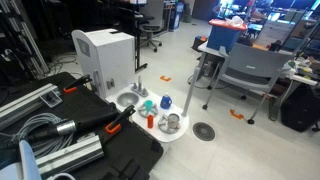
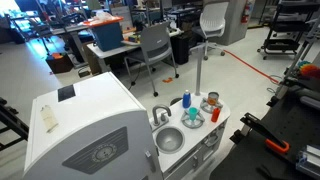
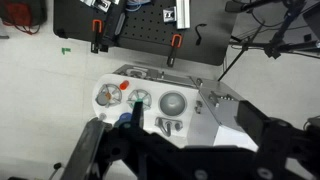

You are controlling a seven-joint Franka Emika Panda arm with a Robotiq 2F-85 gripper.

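Observation:
My gripper shows at the lower edge of the wrist view, its dark fingers spread wide apart with no object visible between them. It is high above a white toy kitchen counter. On the counter are a round sink with a faucet, a teal cup, a blue bottle, a red can and a metal pot. The pot stands on the burner side, away from the sink. I cannot make out the gripper in either exterior view.
A tall white cabinet stands beside the sink end of the counter. A black table with cables and orange-handled clamps borders the counter. Open floor lies beyond, with a grey chair further off.

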